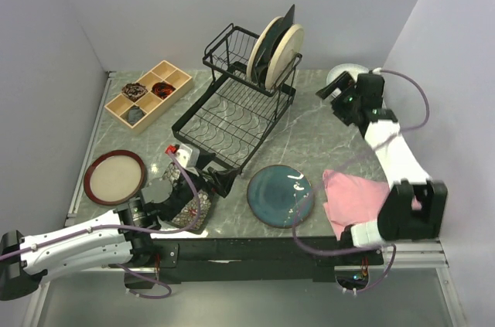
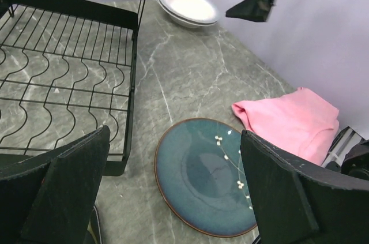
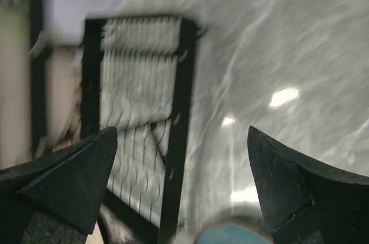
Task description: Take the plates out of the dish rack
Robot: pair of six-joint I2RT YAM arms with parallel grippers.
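Note:
Several plates (image 1: 282, 56) stand on edge in the upper tier of the black dish rack (image 1: 232, 122), whose lower tier is empty. My right gripper (image 1: 332, 89) is open in the air right of the rack, in front of stacked white plates (image 2: 187, 4) at the back right; its own view is blurred. My left gripper (image 1: 218, 182) is open and empty near the rack's front corner. A teal plate (image 1: 280, 195) lies flat at front centre, and a red-rimmed plate (image 1: 114, 178) at front left.
A wooden compartment box (image 1: 151, 95) sits at back left. A pink cloth (image 1: 352, 199) lies at front right. Bare counter lies between the rack and the right wall. Purple cables loop over both arms.

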